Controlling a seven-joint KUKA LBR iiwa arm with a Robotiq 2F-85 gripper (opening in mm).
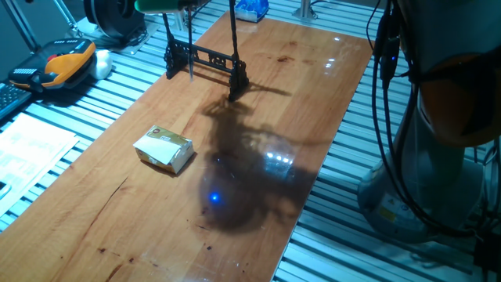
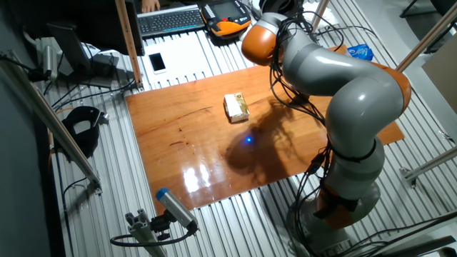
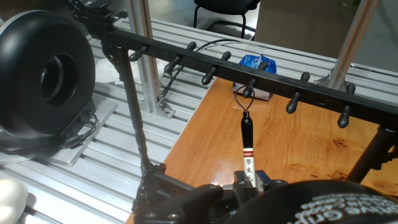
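Note:
A writing brush (image 3: 247, 134) with a black upper end, a red band and dark characters on white stands upright in the wrist view. My gripper is shut on its lower part, with the fingertips partly hidden behind the dark gripper body. The brush's cord loop overlaps a peg of the black rack (image 3: 205, 67); whether it is around that peg or only in front of it, I cannot tell. In exterior view 1 the rack's base (image 1: 207, 59) stands on the far part of the board, with the thin brush (image 1: 190, 55) pointing down there.
A small carton (image 1: 163, 149) lies on the wooden board (image 1: 78, 227), nearer than the rack. At the far end is a blue packet (image 3: 258, 63). A black ring-shaped device (image 3: 25, 74) stands left of the rack. Much of the near board is clear.

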